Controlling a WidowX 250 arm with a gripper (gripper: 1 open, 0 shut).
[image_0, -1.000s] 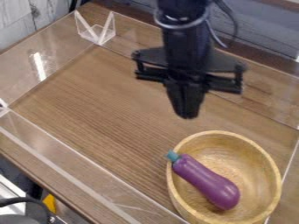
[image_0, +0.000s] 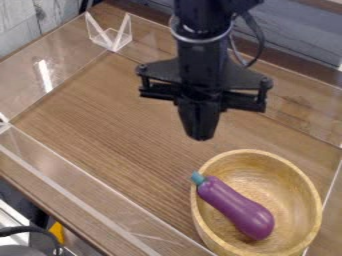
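Observation:
The dark gripper (image_0: 201, 125) hangs over the middle of the wooden table (image_0: 94, 120), above and behind a yellow bowl (image_0: 287, 175). It looks shut, with nothing visible between its fingers. A purple eggplant (image_0: 238, 208) with a teal stem lies in the bowl at the bottom right.
A small clear plastic V-shaped piece (image_0: 110, 33) stands at the back left. The left and middle of the table are otherwise clear.
Over the last second the gripper moved left, away from the bowl. The eggplant and bowl have not moved.

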